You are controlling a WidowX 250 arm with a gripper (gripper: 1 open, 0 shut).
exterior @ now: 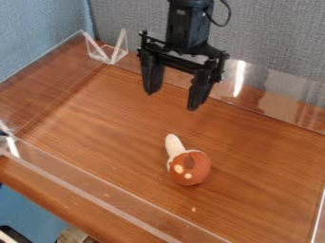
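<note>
My black gripper (174, 93) hangs in the upper middle of the view, open, with its two fingers wide apart and nothing between them. Below it on the wooden surface lies a toy mushroom (189, 167) on its side, its orange-red spotted cap toward the front and its pale stem pointing back toward the gripper. The gripper is apart from the mushroom, higher in the picture.
The wooden floor (102, 133) is bordered by clear walls along the front and back. A clear bracket-like piece (106, 49) stands at the back left corner. Free surface surrounds the mushroom.
</note>
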